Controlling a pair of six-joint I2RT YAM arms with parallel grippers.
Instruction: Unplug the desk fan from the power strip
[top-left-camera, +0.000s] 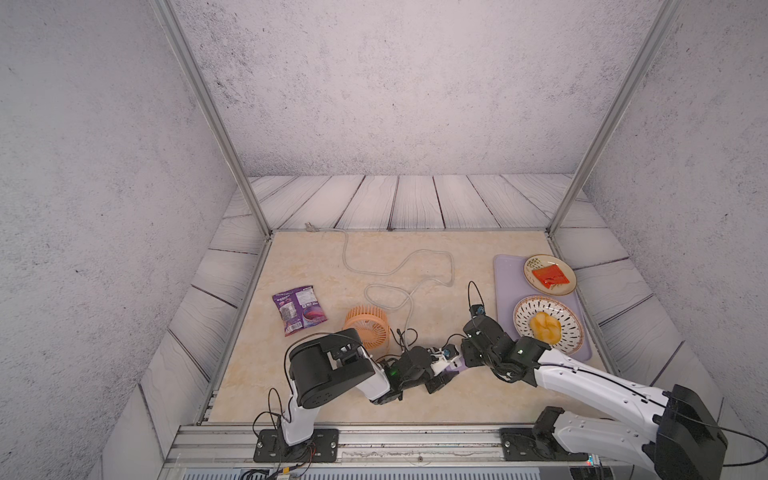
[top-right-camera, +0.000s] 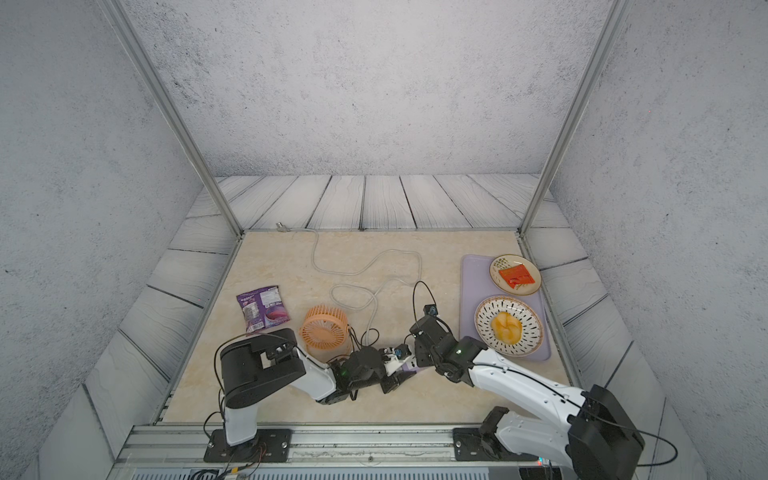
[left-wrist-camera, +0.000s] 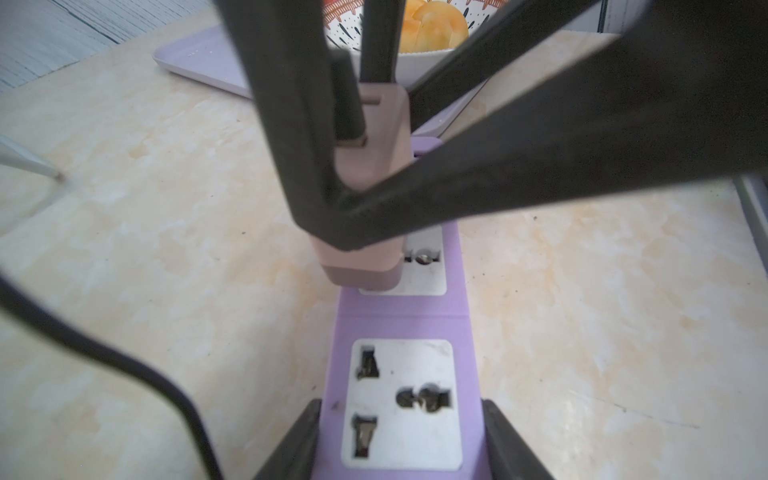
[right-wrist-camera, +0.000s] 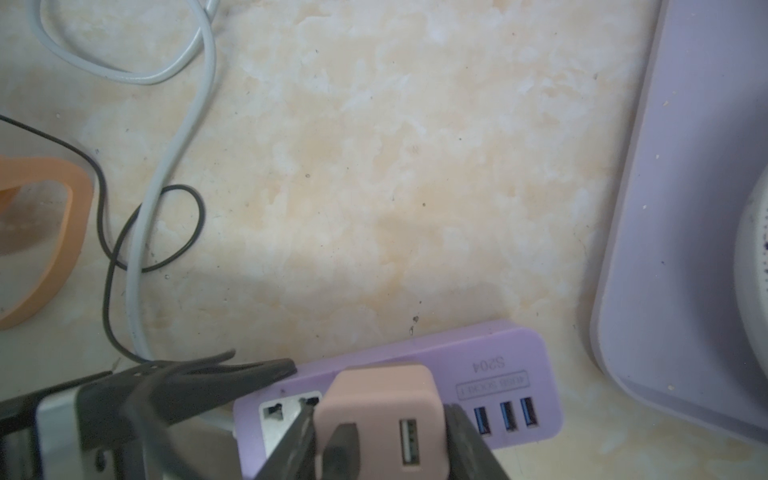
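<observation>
The purple power strip (left-wrist-camera: 466, 320) lies on the table, its white socket panels facing up. At its near end in the left wrist view, my left gripper is shut across its width. A pinkish block-shaped plug (right-wrist-camera: 382, 392) with a USB slot stands over another socket; whether it is fully seated cannot be told. My right gripper straddles this plug, fingers close along both sides, but how firmly they press does not show. The orange desk fan (top-left-camera: 367, 326) stands left of the strip, with a thin black cable (right-wrist-camera: 102, 200) near it.
A lilac tray (top-left-camera: 505, 288) with two plates of food is at the right. A purple packet (top-left-camera: 299, 309) lies left of the fan. The strip's white cord (top-left-camera: 345, 254) loops across the back. Both arms crowd together over the strip.
</observation>
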